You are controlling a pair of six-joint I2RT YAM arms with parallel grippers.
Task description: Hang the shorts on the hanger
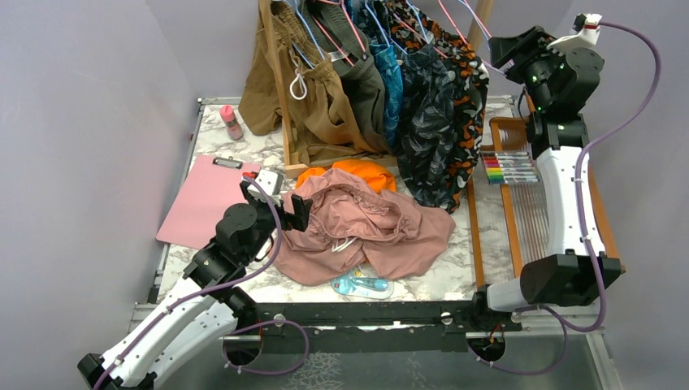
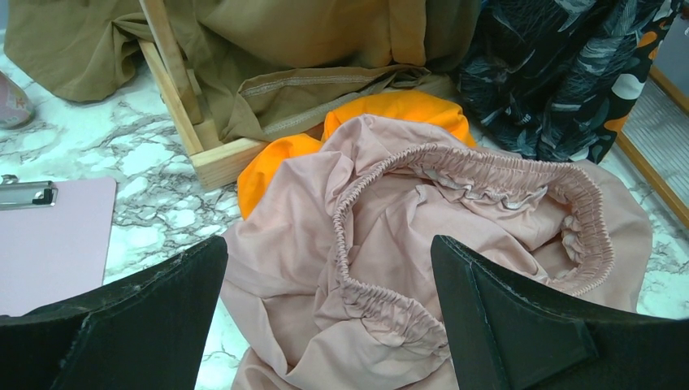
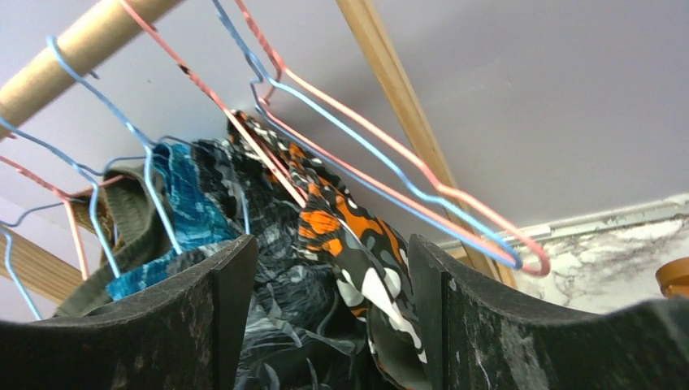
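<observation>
Pink shorts [image 1: 366, 236] lie spread on the marble table, gathered waistband up, over an orange cloth [image 2: 390, 110]. My left gripper [image 1: 294, 213] is open above their left part, waistband [image 2: 593, 227] in view beyond its fingers. My right gripper [image 1: 508, 50] is high at the rack's right end, its fingers apart with nothing seen between them. Pink and blue wire hangers [image 3: 439, 191] hang on the wooden rod [image 3: 97, 41] just ahead of it, above hanging camouflage shorts [image 3: 370, 276].
Olive and dark garments fill the rack [image 1: 288, 146]. A pink clipboard [image 1: 195, 203] and pink bottle [image 1: 230, 122] sit at left, a blue item [image 1: 357, 284] at the front, a wooden tray with markers [image 1: 508, 166] at right.
</observation>
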